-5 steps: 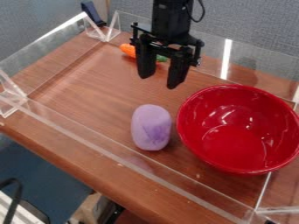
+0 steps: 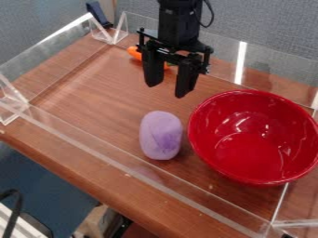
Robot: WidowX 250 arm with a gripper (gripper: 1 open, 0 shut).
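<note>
My black gripper hangs over the back half of the wooden table, fingers apart and pointing down, with nothing seen between them. Below it and toward the front lies a purple oval object. A large red bowl stands to the right of that object, empty. An orange carrot-like object lies behind the gripper at the back, partly hidden by it.
Clear low walls border the wooden table. The left part of the table is bare. A dark item is beyond the back left corner.
My gripper has shifted very slightly to the left. The objects on the table have not moved.
</note>
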